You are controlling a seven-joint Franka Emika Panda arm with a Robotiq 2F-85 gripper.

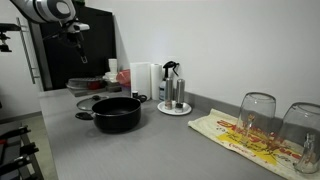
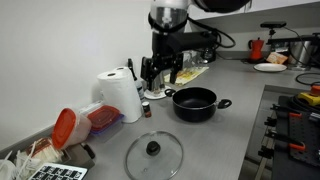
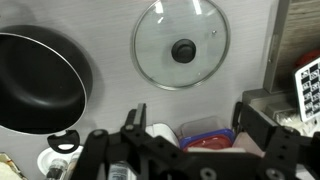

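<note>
My gripper hangs in the air, open, with nothing between its fingers. A round glass lid with a black knob lies flat on the counter, below and in front of the gripper in exterior view 2. From the wrist, the lid appears whole, ahead of the spread fingers and well apart from them. To its left stands a black pot, uncovered and empty. That pot sits upright on the counter, its side handles showing in exterior view 1.
A paper towel roll and red-lidded containers stand along the wall. Bottles and grinders are on a white plate. Two upturned glass jars rest on a patterned cloth. The counter's front is bare.
</note>
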